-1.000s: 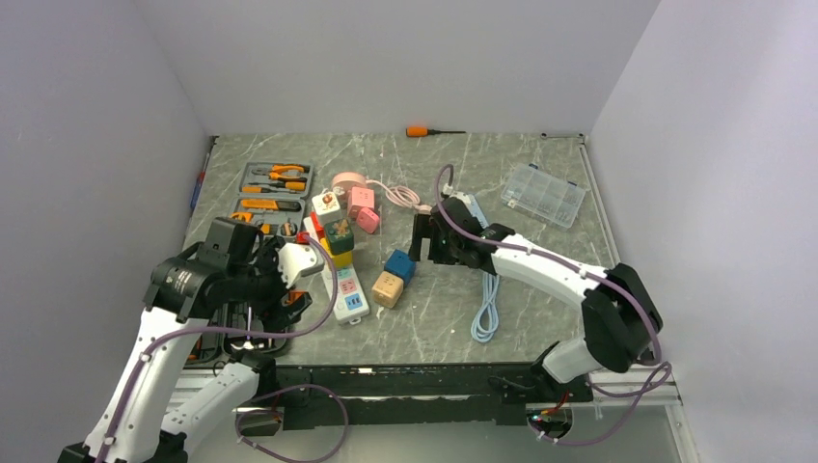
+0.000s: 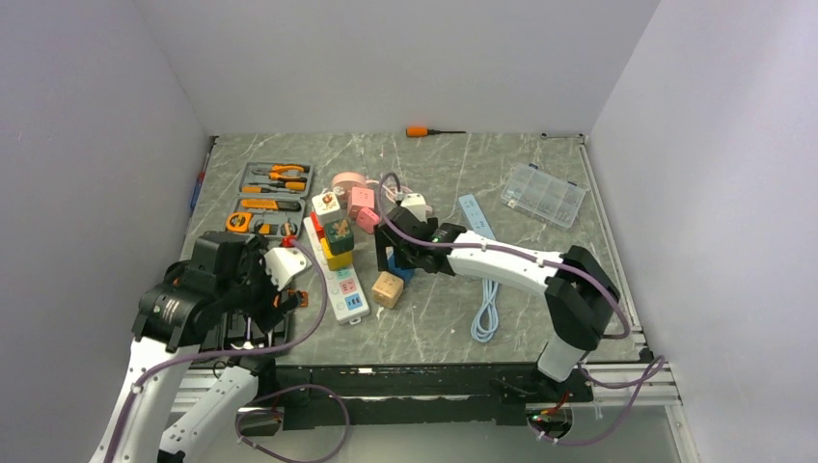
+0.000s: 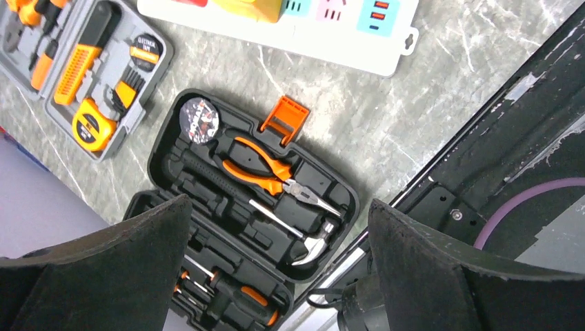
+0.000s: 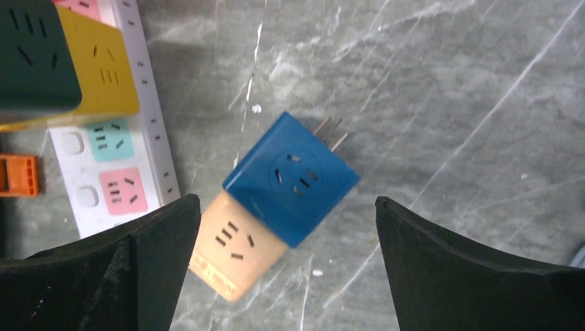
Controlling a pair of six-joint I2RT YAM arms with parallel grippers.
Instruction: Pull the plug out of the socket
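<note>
A white power strip (image 2: 345, 291) lies left of centre, with coloured sockets along it. Plugged onto it stand a yellow cube plug (image 2: 335, 258) with a dark green cube plug (image 2: 339, 234) above it, a white cube (image 2: 327, 206) and a red piece behind. A blue cube plug (image 4: 293, 179) lies on the table, metal prongs showing, against a tan cube plug (image 4: 231, 245). My right gripper is open above these two, nothing between its fingers. Open and empty, my left gripper hangs over the black tool case (image 3: 207, 165), left of the strip.
Pink cube plugs (image 2: 361, 201) stand behind the strip. Grey tool trays (image 2: 273, 214) lie at the back left. To the right are a blue strip (image 2: 477, 216), its coiled cable (image 2: 485, 318) and a clear box (image 2: 543, 193). The front middle is clear.
My right arm has moved left, from beside the blue cube to above it. The left gripper has drawn slightly back to the left, away from the strip. The cubes have stayed put.
</note>
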